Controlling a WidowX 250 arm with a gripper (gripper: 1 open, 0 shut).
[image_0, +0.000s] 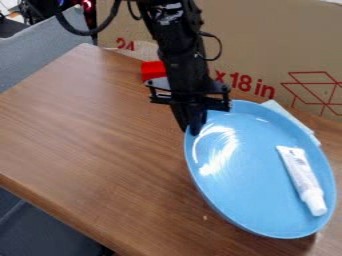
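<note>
My black gripper (195, 124) reaches down to the upper-left rim of a light blue oval plate (247, 190), its fingertips at that rim; it looks shut, and whether the rim is between the fingers cannot be made out. A white tube (302, 179) lies on the right part of the plate. A pale folded cloth or paper (283, 112) is partly hidden behind the plate.
A red object (152, 70) stands behind my arm near a cardboard panel (281, 55) along the back. The left half of the wooden table (74, 140) is clear; its front edge runs across the lower left.
</note>
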